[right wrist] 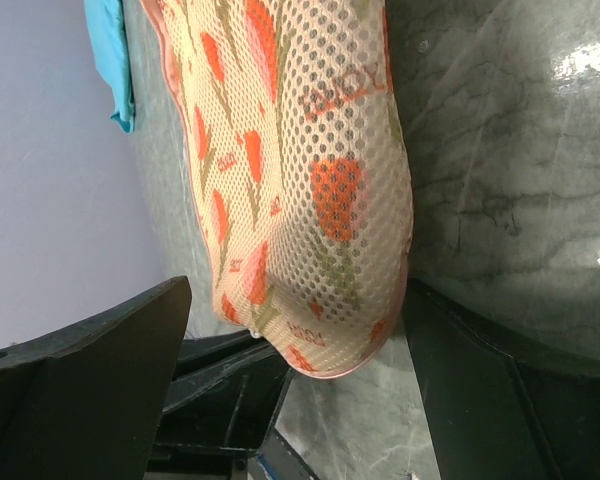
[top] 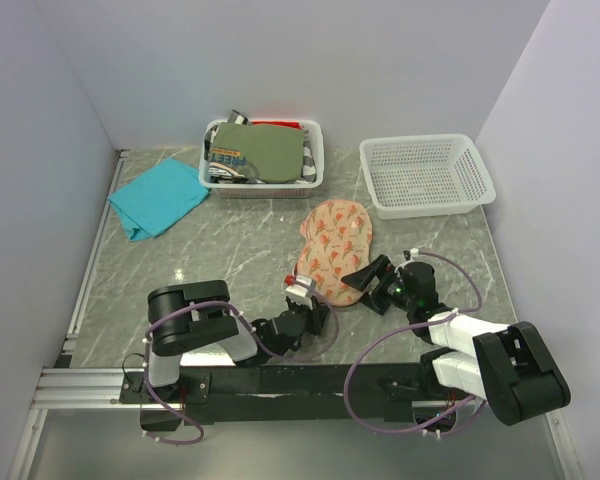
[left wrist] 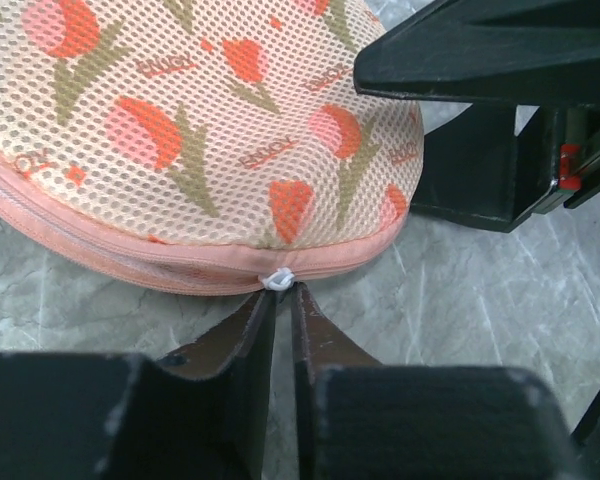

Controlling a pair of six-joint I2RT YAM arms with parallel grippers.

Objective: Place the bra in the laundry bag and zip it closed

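Note:
The floral mesh laundry bag (top: 335, 243) lies on the grey counter between both grippers. In the left wrist view its pink zipper edge (left wrist: 160, 255) runs to a white pull (left wrist: 278, 280), where my left gripper has its fingertips close together at the pull; whether they grip it is unclear. My right gripper is open around the bag's rounded corner, one finger each side, and it also shows at the upper right of the left wrist view. No bra can be made out.
A basket of folded clothes (top: 210, 180) stands at the back, an empty white basket (top: 425, 205) at back right. A turquoise cloth (top: 158, 195) lies at back left. The counter's left middle is clear.

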